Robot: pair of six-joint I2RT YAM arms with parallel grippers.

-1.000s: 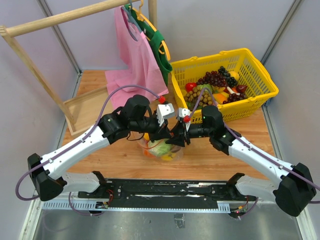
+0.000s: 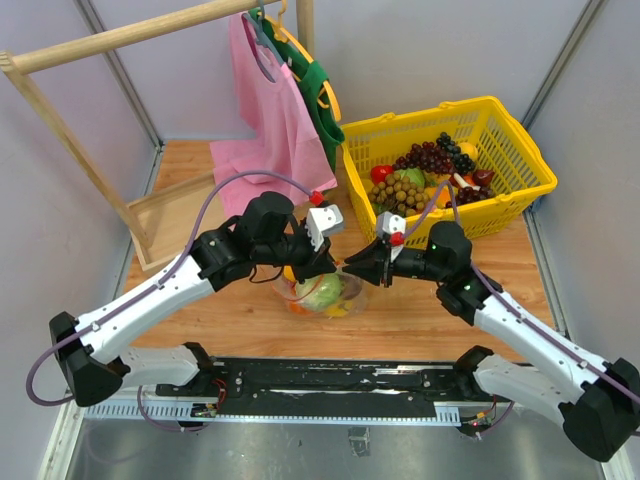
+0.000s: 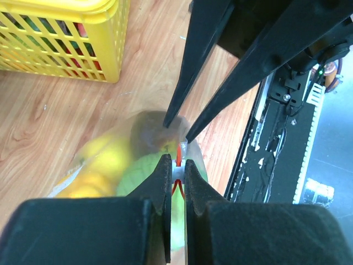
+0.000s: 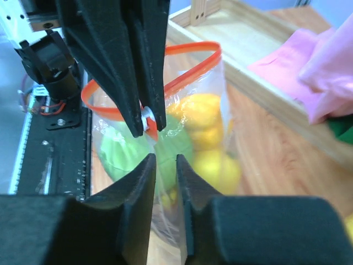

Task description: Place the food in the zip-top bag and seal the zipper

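Observation:
The clear zip top bag [image 2: 320, 298] stands on the wood table holding yellow fruit [image 4: 201, 121] and green produce [image 4: 124, 149]; an orange zipper strip [image 4: 190, 48] runs round its mouth. My left gripper is shut on the white zipper slider [image 4: 148, 113] at the bag's rim. My right gripper [image 2: 348, 265] is just to the right of it; in the left wrist view its two fingers stand apart near the slider, with nothing seen held between them.
A yellow basket [image 2: 510, 205] of fruit sits at back right. A wooden tray [image 2: 160, 215], rack [image 2: 80, 155] and hanging pink garment [image 2: 260, 100] occupy the back left. Bare table lies right of the bag.
My right gripper has drawn back to the right, away from my left gripper, with its arm shifting lower and rightward. The left arm looks unchanged.

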